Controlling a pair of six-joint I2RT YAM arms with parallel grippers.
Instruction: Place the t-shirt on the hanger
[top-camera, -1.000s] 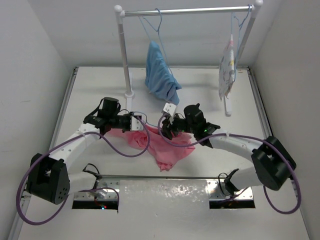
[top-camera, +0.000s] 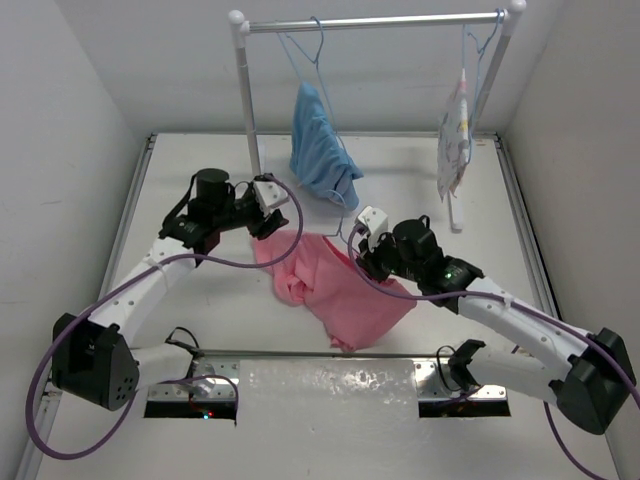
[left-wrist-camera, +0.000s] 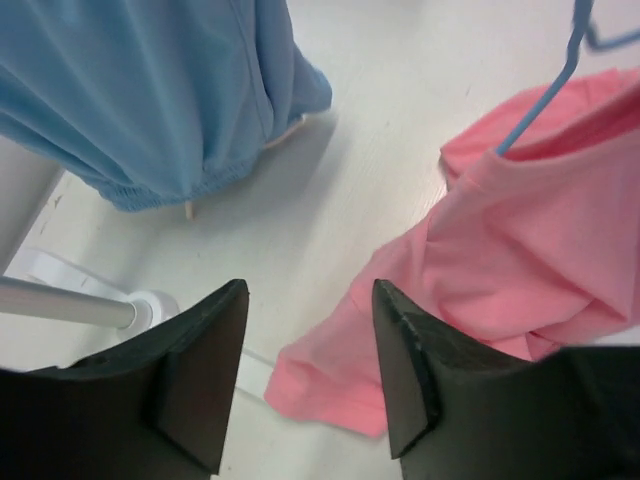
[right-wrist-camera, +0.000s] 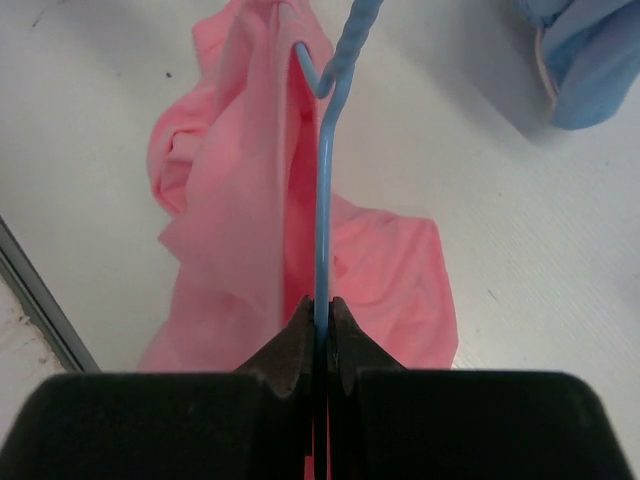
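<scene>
The pink t-shirt (top-camera: 345, 295) hangs loosely around a light blue wire hanger (right-wrist-camera: 323, 200), its lower part over the white table. In the right wrist view, my right gripper is shut on the hanger's wire, and the hook end rises beyond the fingers. One end of the hanger (left-wrist-camera: 540, 105) goes into the pink cloth in the left wrist view. My left gripper stands open to the left of the shirt, nothing between its fingers. Part of the hanger inside the shirt is hidden.
A metal rail (top-camera: 400, 22) on white posts spans the back. From it hang a blue garment (top-camera: 320, 155), close to my left gripper, and a patterned white garment (top-camera: 453, 140) at the right. The table's left side is clear.
My right gripper has moved right and toward the front, carrying the hanger and drawing the shirt with it. The left gripper has come off the shirt and risen slightly.
</scene>
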